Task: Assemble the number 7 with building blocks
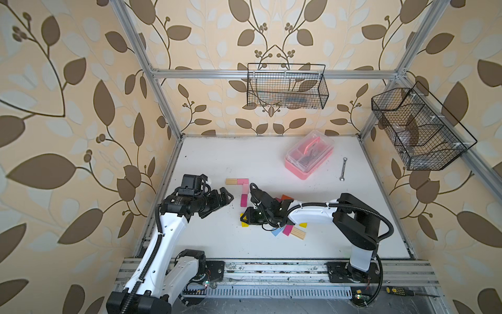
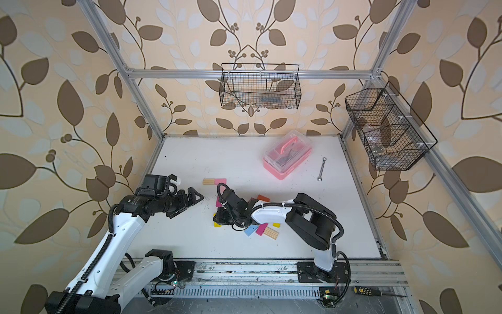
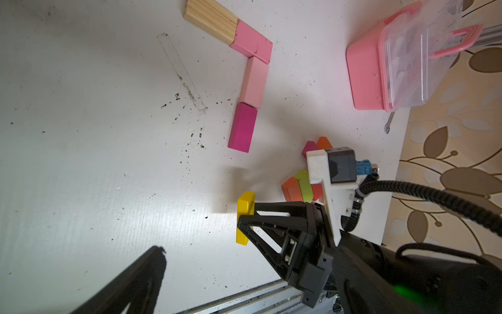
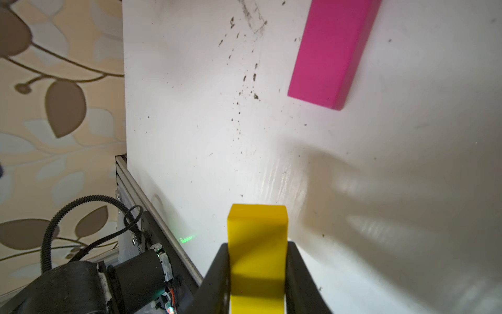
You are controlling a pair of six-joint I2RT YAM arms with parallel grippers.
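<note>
My right gripper is shut on a yellow block [image 4: 257, 222], fingers against its two sides. By its shadow in the right wrist view, the block is lifted off the table. A row of blocks lies on the table in the left wrist view: a wood-coloured block [image 3: 211, 21], a pink block [image 3: 252, 40], a light pink block [image 3: 255, 82] and a magenta block [image 3: 243, 128], forming a corner. The yellow block is past the magenta block's free end, with a gap between. My left gripper is open and empty, left of the row.
Loose blocks, among them an orange one [image 3: 291, 189] and a green one [image 3: 305, 184], sit partly hidden under the right arm. A pink box [image 1: 308, 155] with a clear lid and a wrench [image 1: 343, 169] are farther back. Left of the row the table is bare.
</note>
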